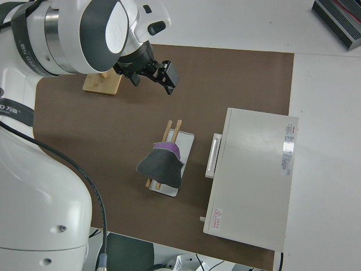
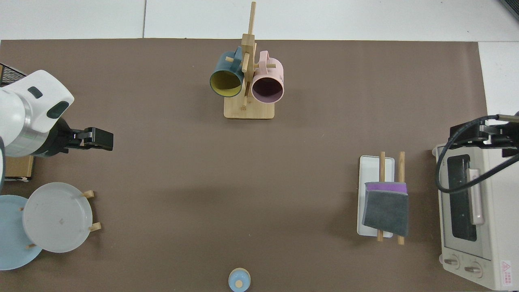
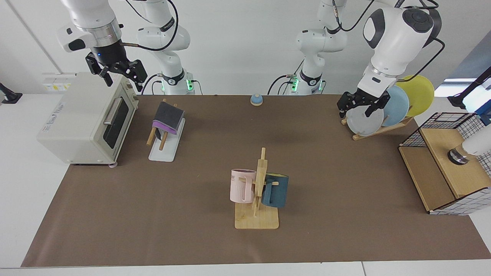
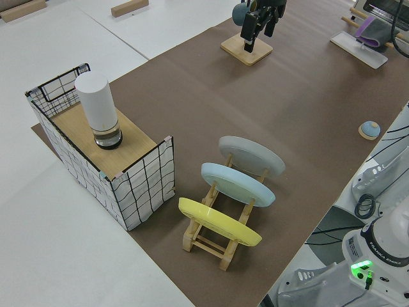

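Note:
A wooden mug tree (image 2: 248, 109) holds a blue mug (image 2: 222, 73) and a pink mug (image 2: 267, 82). One black gripper (image 2: 97, 138) hangs at the left of the top view, above a rack with plates (image 2: 57, 217); the other (image 3: 124, 76) is over the white oven at the opposite side, partly hidden by cables in the top view. Their fingers are too small or hidden to tell. A grey and purple cloth (image 2: 385, 211) hangs over wooden bars on a white tray (image 2: 368, 168).
The oven (image 2: 496, 219) fills the right edge. A wire basket (image 4: 128, 185) with a white cylinder stands beside the plates. A small blue round object (image 2: 239, 280) lies near the edge. The middle of the brown mat is clear.

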